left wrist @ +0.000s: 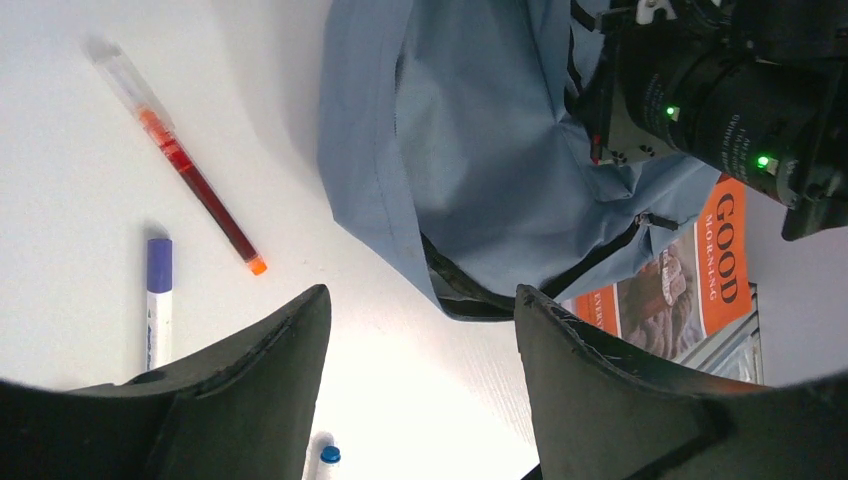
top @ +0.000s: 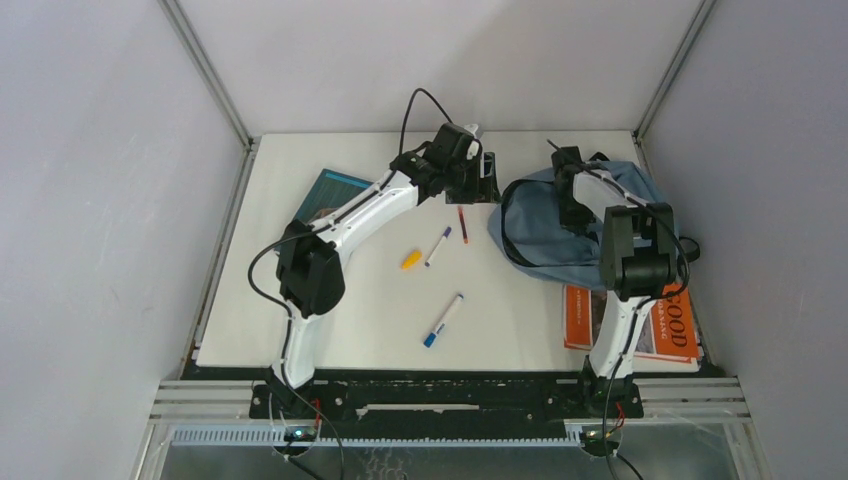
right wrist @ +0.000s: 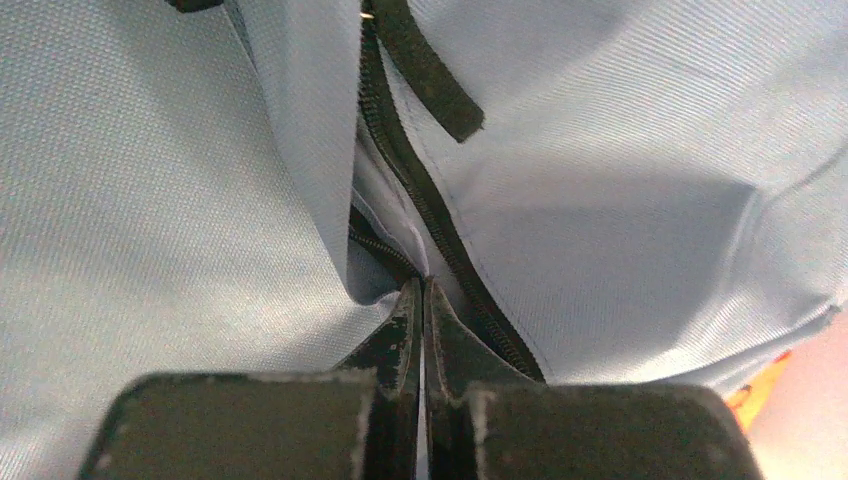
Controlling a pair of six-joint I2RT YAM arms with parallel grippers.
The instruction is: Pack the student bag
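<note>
The blue-grey bag lies rumpled at the table's right, its dark-trimmed opening facing left. Over it reaches my right gripper, shut, with its fingertips meeting against the cloth by the black zipper. A fold ends at those tips; whether any cloth is pinched cannot be told. My left gripper hangs near the bag's left edge, open and empty. Left of the bag lie a red pen, a purple-capped marker, a yellow item and a blue-capped marker.
An orange-covered book lies at the front right, partly beneath the bag. A dark green flat item is at the left, partly hidden by my left arm. The front-middle of the table is clear except for the blue-capped marker.
</note>
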